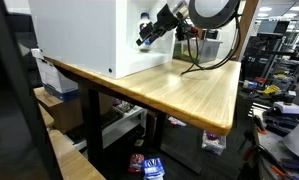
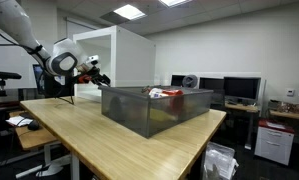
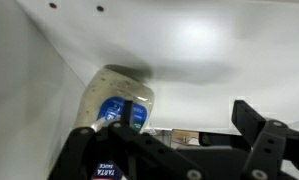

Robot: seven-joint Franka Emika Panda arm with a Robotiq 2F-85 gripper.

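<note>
My gripper stands open in the wrist view, with bare white surface showing between its dark fingers. A rounded container (image 3: 117, 82) with a beige end and a blue label lies at the lower left, partly hidden behind the left finger. I cannot tell whether they touch. In exterior view 1 the gripper (image 1: 147, 39) reaches into the white box-like enclosure (image 1: 86, 32), near a small bottle-like item (image 1: 144, 19). From exterior view 2 the gripper (image 2: 101, 78) is seen at the enclosure's open side, close to the grey bin's far corner.
A grey open bin (image 2: 154, 115) holding several items stands on the wooden table (image 2: 84, 125). White walls of the enclosure border the gripper. Bare tabletop (image 1: 194, 90) lies in front of the arm. Boxes sit on the floor below.
</note>
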